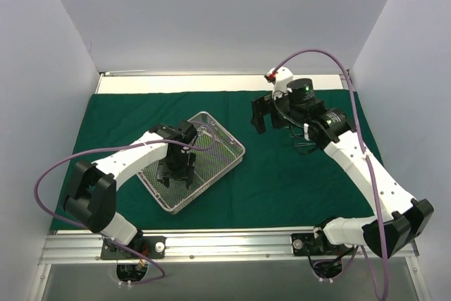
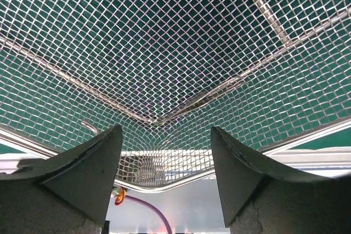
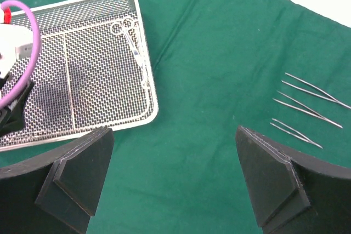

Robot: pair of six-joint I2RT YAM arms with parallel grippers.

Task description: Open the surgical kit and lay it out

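The wire mesh tray (image 1: 232,147) lies on the green drape at centre left. My left gripper is over its near end with fingers apart; in the left wrist view a slim metal instrument (image 2: 200,100) lies in the tray along the bottom edge near its corner, partly unclear. A pair of scissors (image 3: 129,42) lies along one side of the tray in the right wrist view. Three tweezer-like instruments (image 3: 307,110) lie spread side by side on the drape at right. My right gripper hangs open above the drape, between tray and tweezers, holding nothing.
The green drape (image 1: 296,188) is mostly clear in front and right. A white strip (image 1: 183,84) runs along the back; grey walls (image 1: 49,47) enclose the sides. Purple cables arc from both arms.
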